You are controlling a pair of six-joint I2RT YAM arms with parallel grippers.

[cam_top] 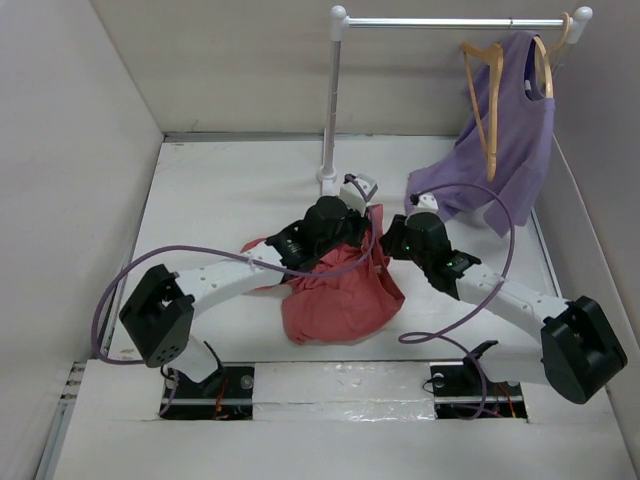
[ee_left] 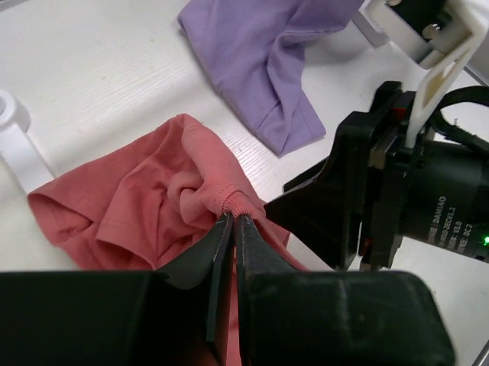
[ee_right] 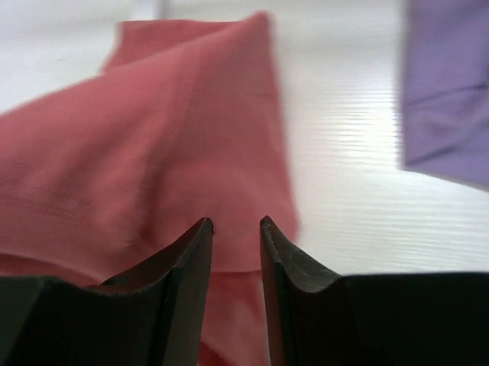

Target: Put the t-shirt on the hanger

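Note:
The red t-shirt (cam_top: pixel 340 305) lies crumpled on the white floor. My left gripper (cam_top: pixel 362 225) is raised over it, shut on a thin gathered edge of the shirt (ee_left: pixel 206 175), as the left wrist view shows. My right gripper (cam_top: pixel 392 235) is close beside it at the shirt's right side; its two fingertips show slightly apart in the right wrist view (ee_right: pixel 237 225), with red cloth below and beyond them. Wooden hangers (cam_top: pixel 490 140) hang on the rack at the top right.
A purple garment (cam_top: pixel 510 120) hangs on the rack's bar (cam_top: pixel 440 22) and drapes onto the floor at the right. The rack's post (cam_top: pixel 330 100) stands behind the red shirt. The floor at the left (cam_top: pixel 190 190) is clear.

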